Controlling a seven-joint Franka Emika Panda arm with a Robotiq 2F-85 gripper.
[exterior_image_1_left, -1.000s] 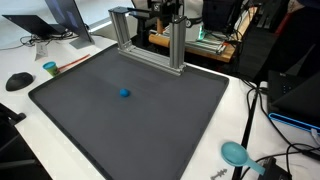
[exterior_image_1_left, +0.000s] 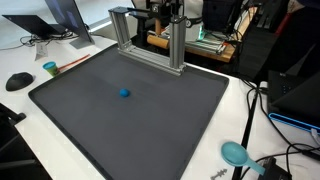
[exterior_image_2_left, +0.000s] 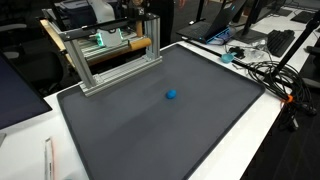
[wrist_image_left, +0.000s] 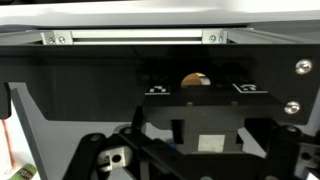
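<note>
My gripper faces a black panel in the wrist view, its two dark fingers wide apart at left and right. It stands open. A black part with white corner marks and a round opening (wrist_image_left: 196, 80) lies ahead of the fingers, with a pale square (wrist_image_left: 211, 143) below it; whether anything is touched cannot be told. A small blue object (exterior_image_1_left: 124, 92) rests alone on the dark grey mat (exterior_image_1_left: 130, 130), also visible as a blue lump (exterior_image_2_left: 171, 94) in the second exterior view. The gripper's fingertips cannot be made out in either exterior view.
A metal frame (exterior_image_2_left: 122, 74) stands at the mat's edge, with an orange-brown piece (exterior_image_2_left: 139, 43) at it. A green cup (exterior_image_1_left: 50, 68), a black computer mouse (exterior_image_1_left: 19, 81) and a laptop (exterior_image_1_left: 70, 22) sit beyond the mat. A turquoise spoon-like item (exterior_image_1_left: 238, 155) lies near cables. Most of the mat is clear.
</note>
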